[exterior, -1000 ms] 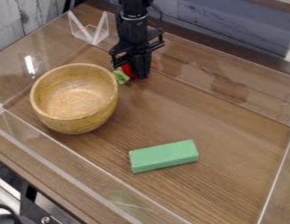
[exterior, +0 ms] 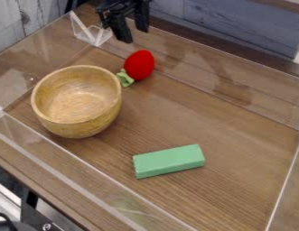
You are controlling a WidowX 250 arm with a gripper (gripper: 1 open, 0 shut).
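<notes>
A red strawberry-like object (exterior: 139, 64) with a green top (exterior: 125, 79) lies on the wooden table, right of and above a yellow bowl (exterior: 77, 99). My dark gripper (exterior: 125, 34) is at the top of the view, above and apart from the red object, open with nothing visible between its fingers; its upper part is cut off by the frame.
A green block (exterior: 169, 161) lies at the lower middle. A clear, wire-like shape (exterior: 91, 27) is at the upper left. The right and middle of the wooden table (exterior: 236, 108) are otherwise bare.
The gripper has risen up and away from the red object toward the back of the table, leaving it in place beside the bowl.
</notes>
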